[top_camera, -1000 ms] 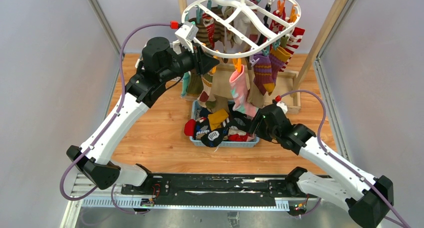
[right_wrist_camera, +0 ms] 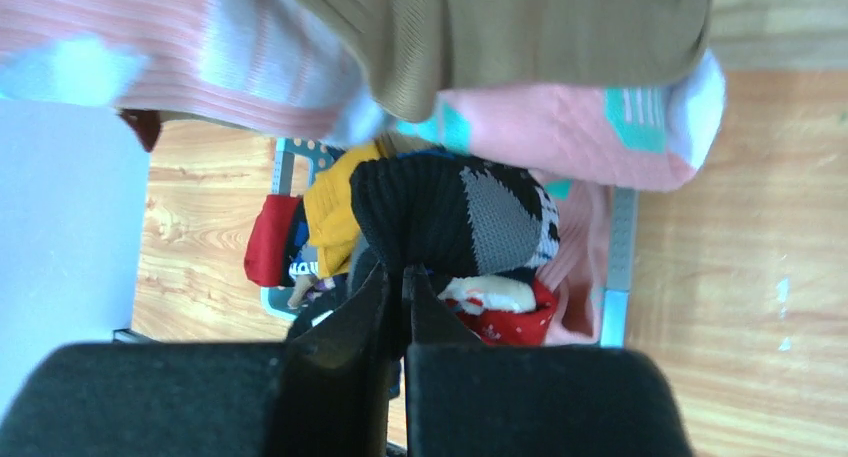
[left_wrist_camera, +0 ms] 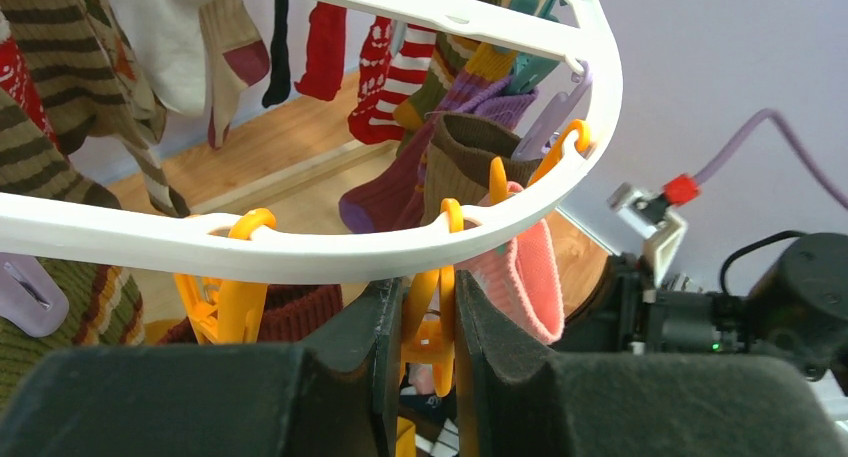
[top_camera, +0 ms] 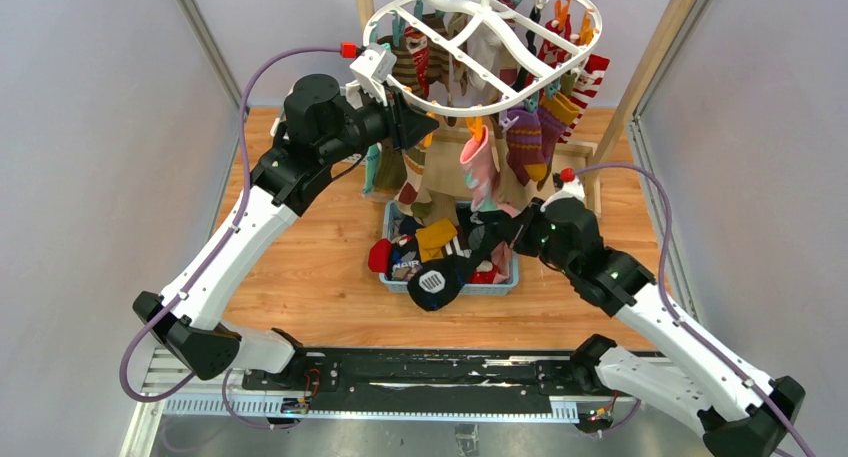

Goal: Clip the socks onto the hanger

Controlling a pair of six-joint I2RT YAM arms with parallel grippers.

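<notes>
The white hanger [top_camera: 475, 37] hangs at the top, with many socks clipped round it. At its front rim, my left gripper [top_camera: 425, 127] is shut on an orange clip [left_wrist_camera: 430, 342], whose two legs are squeezed between the fingers. My right gripper [top_camera: 512, 234] is shut just above the sock basket's right part. From its fingertips a black sock [top_camera: 440, 280] with a white patch slants down to the left over the basket's front edge. In the right wrist view the fingers hide where they pinch the cloth.
The blue basket [top_camera: 480, 289] holds several loose socks, including a yellow one [top_camera: 435, 235] and a red one [top_camera: 380, 256]. A pink sock [top_camera: 478, 164] dangles from the hanger, close to my right gripper. Wooden posts [top_camera: 640, 62] frame the hanger. Bare table lies either side.
My right gripper rose a little; the black sock now stretches up to it. The pink sock's lower end has shifted. My left arm stayed still.
</notes>
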